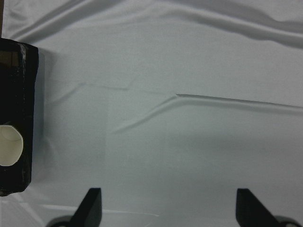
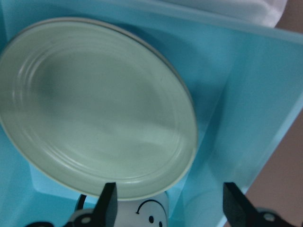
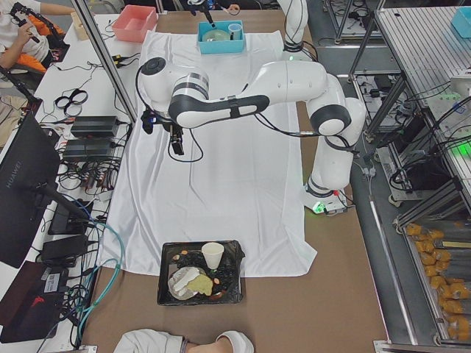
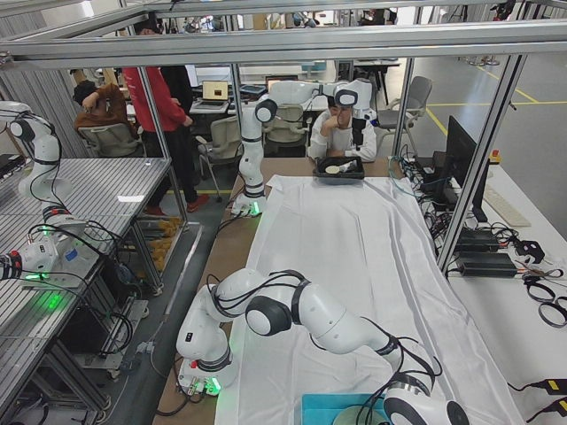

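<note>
My left gripper stands open above the white cloth (image 3: 221,191), the black tray's edge (image 1: 26,71) at left in its wrist view. The tray (image 3: 169,250) holds a white cup (image 3: 213,251), a pale plate with crumpled white and yellowish items (image 3: 197,284), and scraps. My right gripper is open over a blue bin (image 2: 241,104) holding a pale green oval plate (image 2: 94,104) and, partly hidden beneath its near edge, a white mug with a drawn face (image 2: 142,213).
A pink bin (image 3: 134,23) sits on the cluttered side table, beside a metal frame post and cables. The cloth between bin and tray is clear. A seated person (image 4: 332,128) is just behind the black tray.
</note>
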